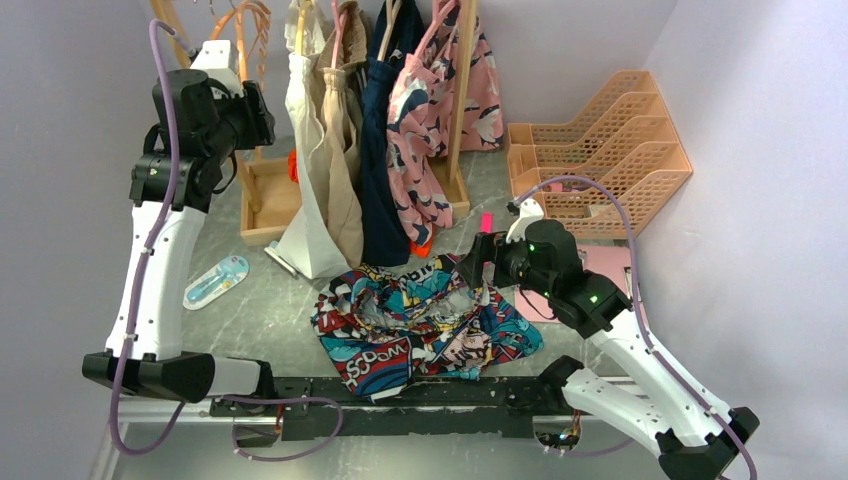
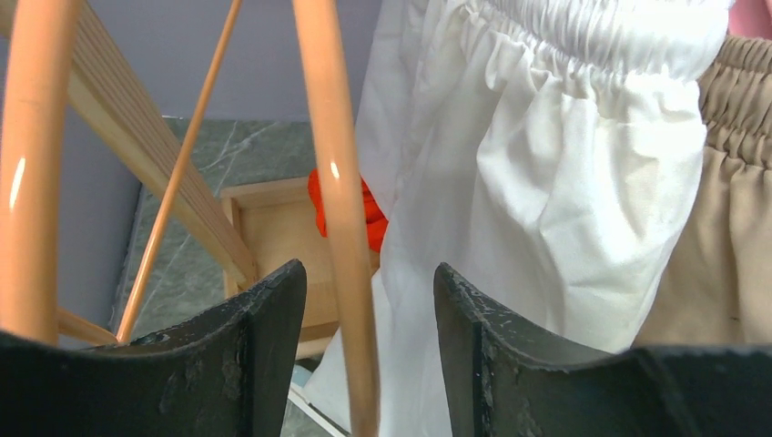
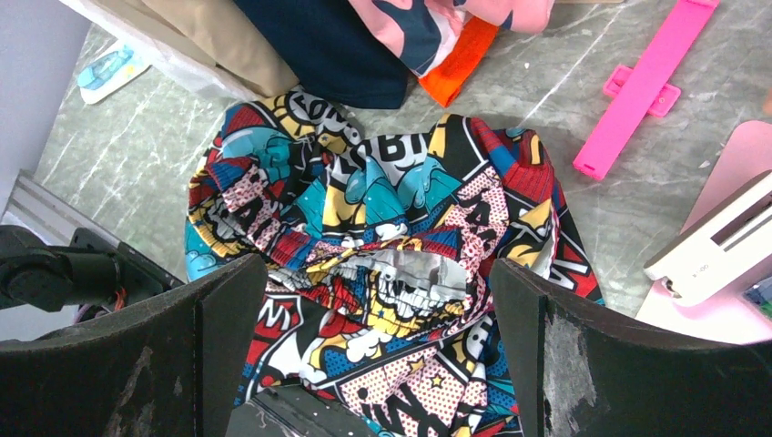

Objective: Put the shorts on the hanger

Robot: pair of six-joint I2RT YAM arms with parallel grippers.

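The patterned comic-print shorts (image 1: 420,325) lie crumpled flat on the floor, their waistband opening facing up in the right wrist view. A wooden hanger (image 1: 240,45) hangs at the left end of the rack. In the left wrist view, a glossy hanger arm (image 2: 337,173) runs down between the fingers of my left gripper; gaps show on both sides, so the fingers are not closed on it. High above the shorts' upper right side, my right gripper (image 1: 474,262) is open, with nothing held between its fingers.
White shorts (image 2: 564,164) hang just right of the left gripper, followed by beige, navy and pink garments. Another hanger arm (image 2: 36,173) stands at the left. A pink strap (image 3: 642,91) and a peach organizer (image 1: 600,150) lie to the right.
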